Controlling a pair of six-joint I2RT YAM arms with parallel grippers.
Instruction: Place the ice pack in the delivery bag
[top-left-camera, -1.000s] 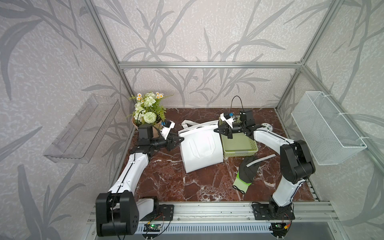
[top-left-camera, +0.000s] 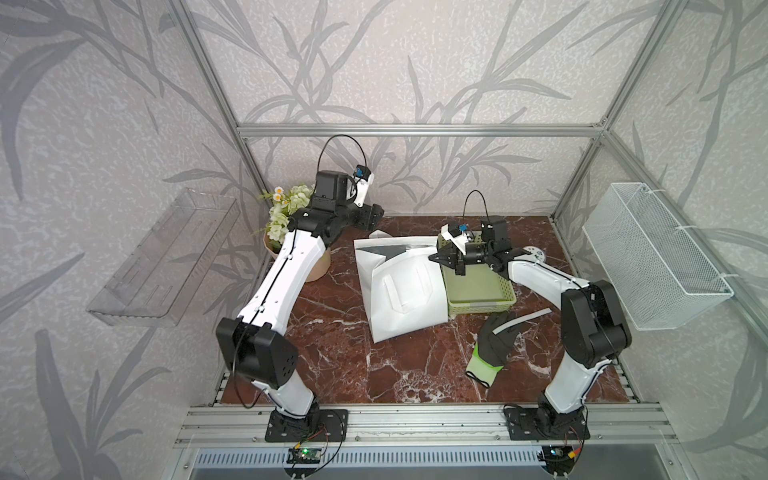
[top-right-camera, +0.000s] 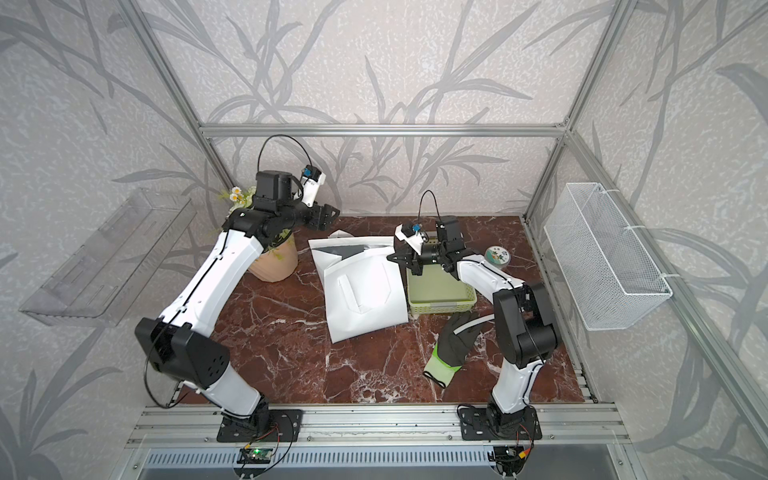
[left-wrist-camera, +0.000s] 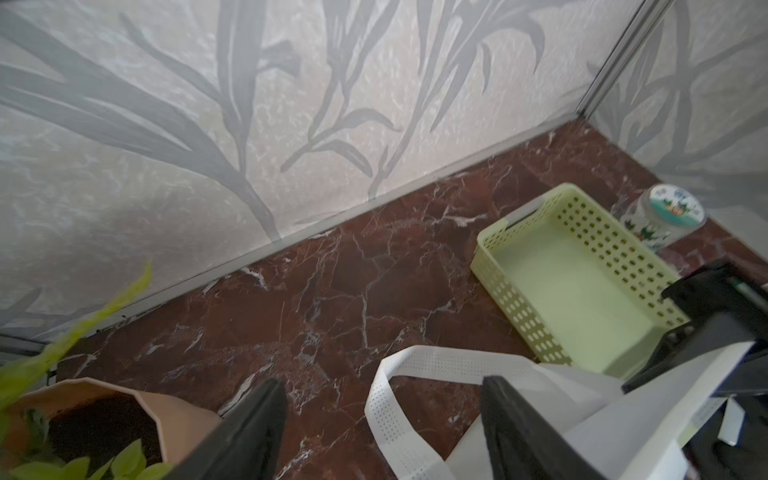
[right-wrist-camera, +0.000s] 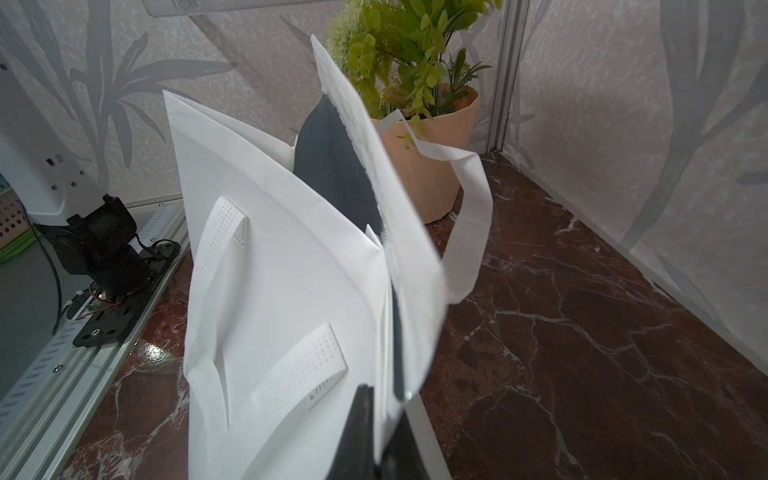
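Note:
The white delivery bag stands on the table, its mouth partly open at the back. A dark grey surface shows inside it; whether that is lining or contents I cannot tell. At the bag's right upper corner, my right gripper is shut on the thin white rim. Behind and above the bag's left corner hovers my left gripper, open and empty; in the left wrist view its fingers are wide apart. A loose strap sticks out behind the bag. No ice pack can be clearly made out.
Right of the bag sits a green basket, empty where visible. Behind the right arm is a round tub. A grey and green glove lies in front. The potted plant stands behind the left arm. The front left table is clear.
My left gripper has left the bag's left upper corner and moved back and up. It has opened. The bag's mouth now gapes wider; the right arm has hardly moved.

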